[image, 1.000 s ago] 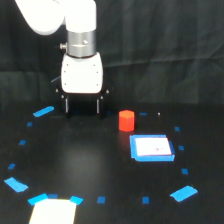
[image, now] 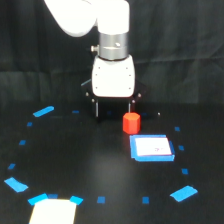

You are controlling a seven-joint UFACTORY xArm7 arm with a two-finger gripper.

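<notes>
A small red block (image: 131, 123) sits on the black table, right of centre. Just in front of it is a blue-edged tile with a white middle (image: 153, 148); its back left corner lies close to the block, and I cannot tell whether they touch. My white gripper (image: 114, 107) points down behind and to the left of the block. Its thin dark fingers are spread wide, nothing showing between them. The right finger ends close behind the block; contact there cannot be made out.
Blue tape strips (image: 184, 193) and small blue marks are scattered over the tabletop. A pale yellow-white square (image: 53, 211) lies at the front left edge. The table's middle and left are otherwise bare, and a dark curtain hangs behind.
My gripper has moved right, its fingers still apart. The red block has shifted slightly right and nearer the camera, toward the tile. The tile has stayed put.
</notes>
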